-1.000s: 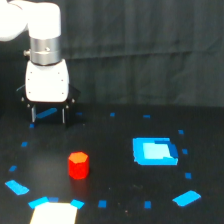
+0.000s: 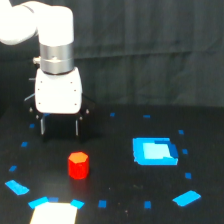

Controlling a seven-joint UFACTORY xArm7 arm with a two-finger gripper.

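My gripper (image 2: 60, 128) hangs over the left part of the dark table, pointing down. Its two dark fingers stand apart, and nothing shows between them. A red hexagonal block (image 2: 78, 165) lies on the table, nearer the camera and a little to the right of the gripper, not touching it. To the right sits a blue square piece (image 2: 140, 150) with a white patch (image 2: 157, 151) in its middle.
A pale square (image 2: 53, 214) with blue around its upper edge is cut off at the bottom left. Blue strips lie at the left (image 2: 17, 187) and lower right (image 2: 187, 198). Several small blue squares dot the dark table. A dark curtain (image 2: 145, 50) closes off the back.
My gripper has moved to the right and a little lower in the view, closer to the red block. The block and the blue pieces have stayed in place.
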